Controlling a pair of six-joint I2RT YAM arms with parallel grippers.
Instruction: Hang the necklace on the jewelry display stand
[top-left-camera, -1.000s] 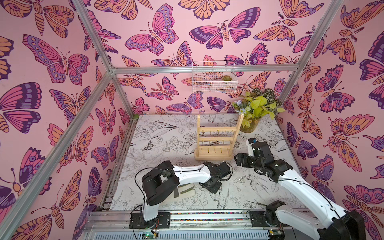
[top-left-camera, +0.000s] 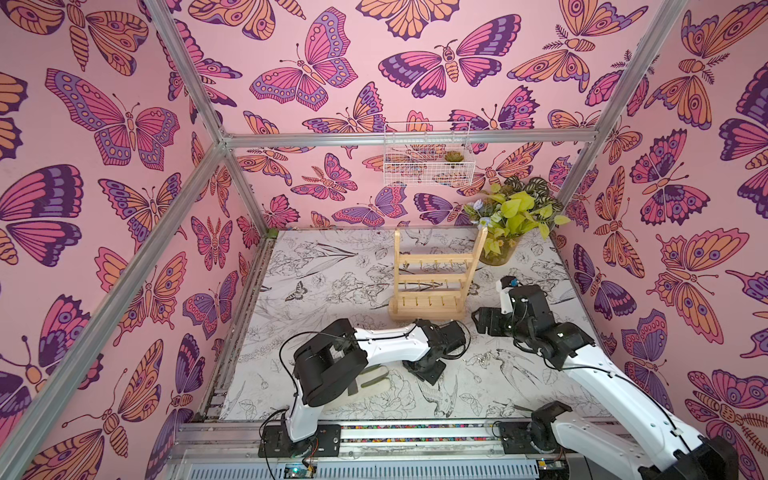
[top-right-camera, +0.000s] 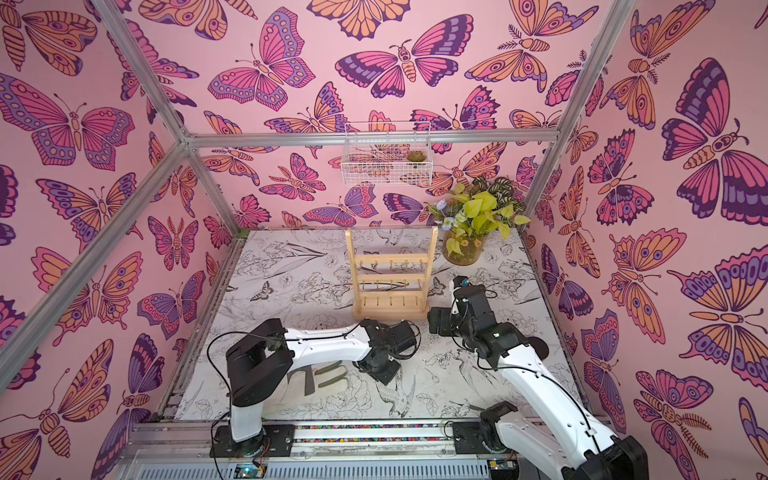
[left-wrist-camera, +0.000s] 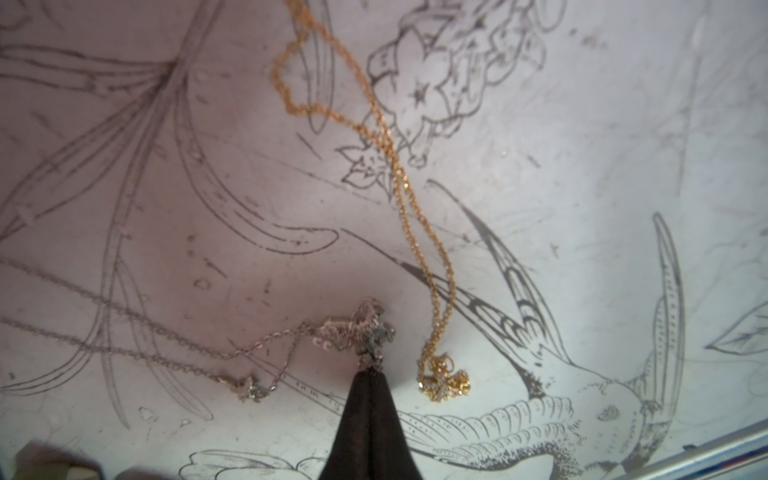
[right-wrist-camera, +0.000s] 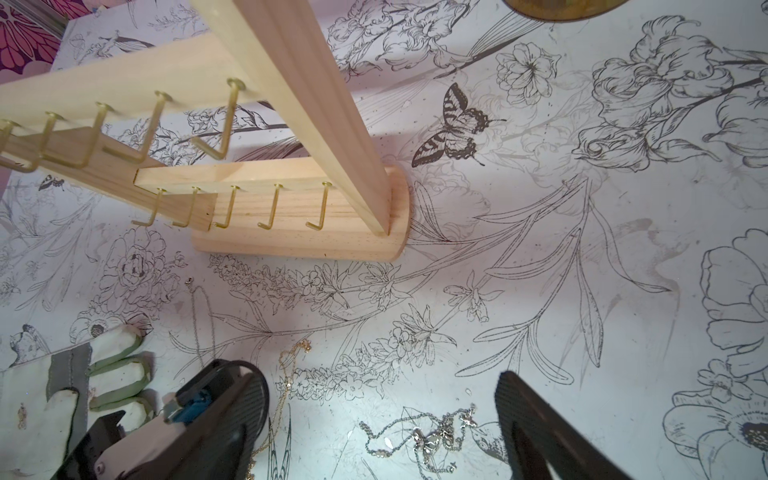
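The wooden display stand with brass hooks stands upright, and no necklace shows on the hooks in the right wrist view. In the left wrist view, a silver necklace lies stretched leftward, its bunched end right at the tips of my left gripper. That gripper is shut; whether thin chain is pinched between the tips cannot be told. A gold necklace lies just right of it. My right gripper is open and empty, to the right of the stand's base and above the table.
Another tangled necklace lies on the table, seen between the right gripper's fingers. A green-grey glove lies near the left arm. A potted plant stands behind the stand on the right. The table's left side is clear.
The left arm has shifted slightly rightward in the top left view, its gripper still low over the table. The right gripper has moved marginally right.
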